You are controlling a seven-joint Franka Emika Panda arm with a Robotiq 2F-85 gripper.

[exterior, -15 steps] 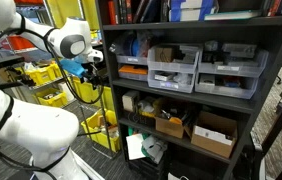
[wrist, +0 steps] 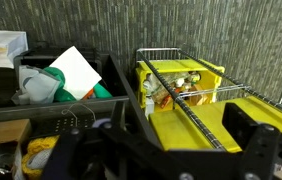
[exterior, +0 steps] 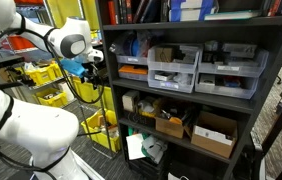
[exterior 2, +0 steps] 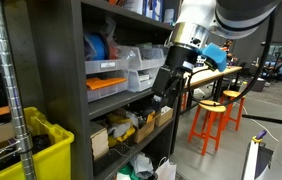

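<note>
My gripper stands open in the wrist view, its two dark fingers wide apart at the lower edge and nothing between them. Below it lie the dark edge of a shelf and a yellow bin [wrist: 196,78] holding small mixed items. In exterior view 1 the gripper [exterior: 98,60] hangs in the air left of the black shelving, at about the height of the clear drawers. Exterior view 2 shows the gripper [exterior 2: 163,98] in front of the shelves, touching nothing visible there.
Black shelving [exterior: 191,98] carries clear plastic drawers [exterior: 171,75], cardboard boxes [exterior: 213,133] and books. A crumpled white and green bundle [exterior: 153,148] lies low down. Yellow bins [exterior: 103,130] on a wire rack stand to the left. Orange stools [exterior 2: 216,112] are on the open floor.
</note>
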